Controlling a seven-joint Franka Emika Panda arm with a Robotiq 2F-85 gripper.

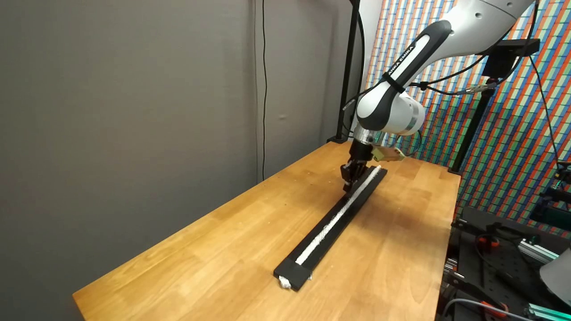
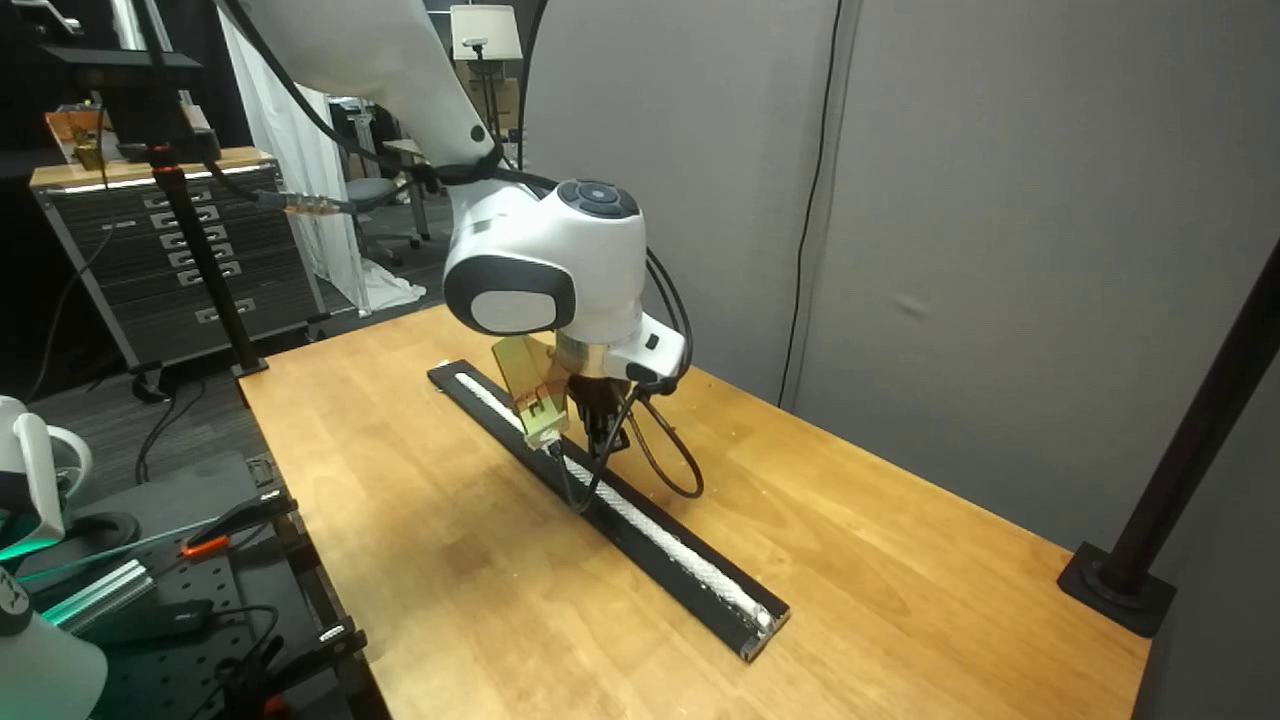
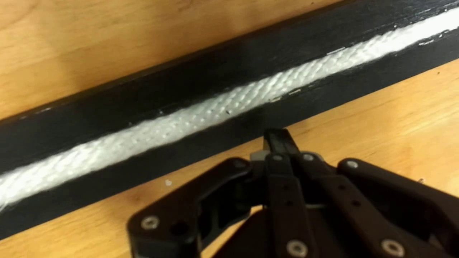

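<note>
A white braided rope [image 3: 241,101] runs along the middle of a long black bar [image 3: 129,92] lying flat on the wooden table. In the wrist view it sits in line with the bar, from lower left to upper right. My gripper is shut, its fingertips together at the bar's near long edge, with nothing showing between them. The rope is clear of the fingers there. From the side, the gripper [image 1: 348,187] stands beside the bar's wall-facing edge, towards its far end. Whether the tips touch the bar is unclear. One white rope end [image 1: 284,281] pokes out at the bar's front end.
The wooden table [image 1: 214,257] is bare on both sides of the bar. A black post [image 2: 1140,516] stands at one table corner. Cables [image 2: 648,444] loop down from my wrist close to the bar. A grey wall panel borders the table's long side.
</note>
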